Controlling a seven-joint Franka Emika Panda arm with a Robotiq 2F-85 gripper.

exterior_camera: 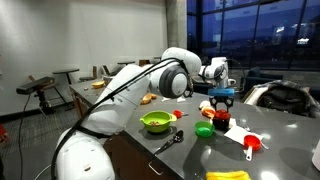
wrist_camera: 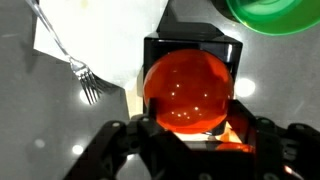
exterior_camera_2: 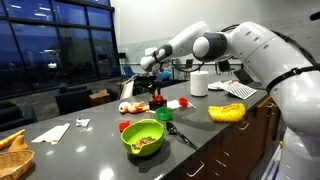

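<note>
A round, glossy red object (wrist_camera: pixel 188 85) fills the middle of the wrist view, over a black box-like holder (wrist_camera: pixel 190 40). My gripper has its dark fingers spread apart at the object's two sides; whether they press on it I cannot tell. In exterior view 1 the gripper (exterior_camera: pixel 221 99) points down just over the red object (exterior_camera: pixel 221 113). Exterior view 2 shows the red object (exterior_camera_2: pixel 156 98) small beneath the arm.
Close by are a green bowl (exterior_camera: pixel 205 129), a red ladle (exterior_camera: pixel 249 143) and a fork (wrist_camera: pixel 70 58) on white paper. A larger green bowl (exterior_camera_2: pixel 144 137), a yellow cloth (exterior_camera_2: pixel 228 113) and a black utensil (exterior_camera_2: pixel 180 134) lie farther off.
</note>
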